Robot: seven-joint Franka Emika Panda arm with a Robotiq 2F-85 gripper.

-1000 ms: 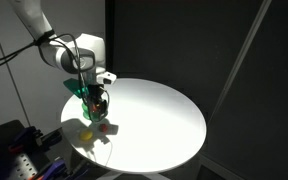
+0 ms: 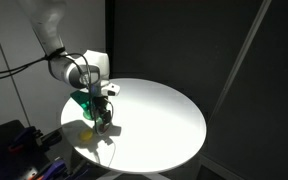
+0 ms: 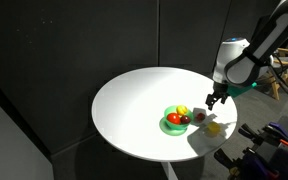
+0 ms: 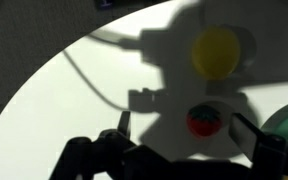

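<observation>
In the wrist view a red strawberry-like piece with a dark green top [image 4: 204,120] lies on the white table, in line with the gap between my fingers. My gripper is open above the table, its dark fingers apart and nothing held between them. A yellow round piece [image 4: 216,53] lies beyond the red one. Part of the green bowl [image 4: 287,122] enters at the right edge. From exterior view 2, the bowl [image 3: 167,127] holds several red and yellow pieces; the red piece [image 3: 201,115] and yellow piece [image 3: 213,129] lie outside it.
The white oval table [image 3: 134,100] is clear over its far half from the arm. Its edge drops off to a dark floor [image 4: 24,50]. Dark stands and equipment [image 3: 249,165] crowd the arm's side.
Seen from exterior view 1, the arm has shifted right and lower, towards the loose red piece. That piece showed clearly before and is now hard to make out there. The yellow piece has not moved.
</observation>
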